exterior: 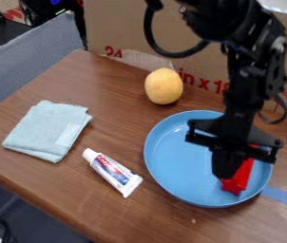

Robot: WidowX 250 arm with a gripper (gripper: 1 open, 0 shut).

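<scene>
A blue plate [174, 175] lies at the right of the wooden table, with a red object [239, 180] in it near its right side. My black gripper [225, 161] hangs over the plate's right part, just above and left of the red object, partly overlapping it in view. Whether anything sits between its fingers is hard to see; it looks shut. Left of the plate lie a toothpaste tube [112, 173] and a folded pale cloth [46, 130]. A yellow round object [164, 86] stands behind the plate.
A cardboard box [133, 33] walls the back of the table [76, 209]. A strip of blue tape [279, 196] is at the right. The table's left edge borders a grey surface.
</scene>
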